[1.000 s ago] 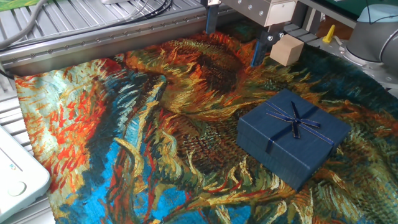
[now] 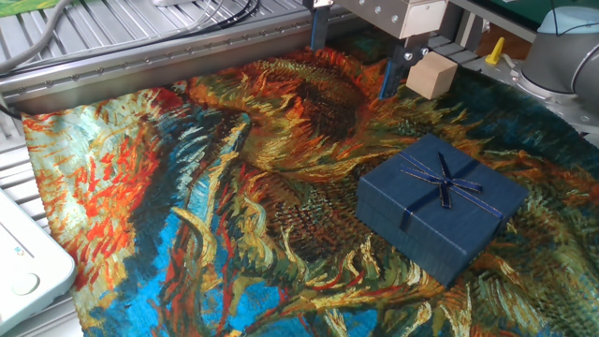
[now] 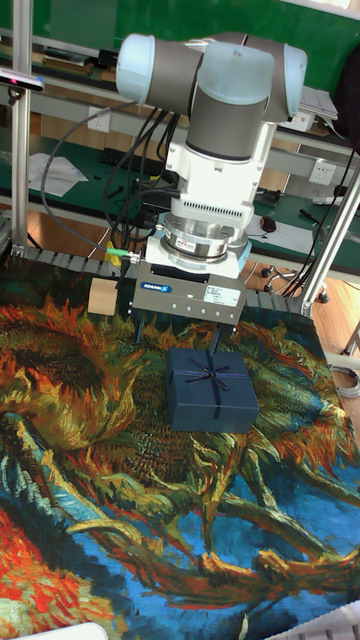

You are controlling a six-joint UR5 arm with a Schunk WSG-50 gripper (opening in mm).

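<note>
A dark blue gift box (image 2: 440, 201) with a ribbon bow on its lid sits on the cloth, right of centre in exterior view 2. The same box (image 3: 213, 393) appears in exterior view 3, in front of the gripper. A small plain wooden block (image 2: 431, 75) shows near one finger in exterior view 2; that block (image 3: 103, 297) is left of the gripper body in exterior view 3. My gripper (image 2: 353, 61) hangs over the cloth, its fingers wide apart with nothing seen between them. In exterior view 3 the gripper (image 3: 176, 333) is beyond the box; whether it touches the cloth is unclear.
A rumpled painted cloth (image 2: 281, 215) covers the work area, its left and front parts bare. A metal rail (image 2: 168, 80) runs along one side. A white device (image 2: 28, 257) stands at the left edge in exterior view 2.
</note>
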